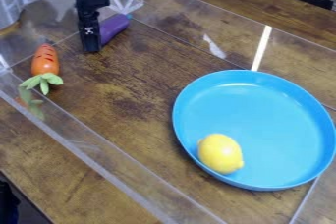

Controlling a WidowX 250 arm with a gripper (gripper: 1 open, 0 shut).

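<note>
My dark gripper point(92, 33) hangs at the upper left, low over the wooden table, open, just left of a purple eggplant point(113, 29), which it partly hides. A toy carrot point(45, 64) with green leaves lies at the left, below and left of the gripper. A blue plate point(262, 120) on the right holds a yellow lemon point(219, 153) near its lower left rim.
Clear plastic edges run along the left and back of the wooden table point(144, 110). The middle of the table between carrot and plate is free, as is the back right.
</note>
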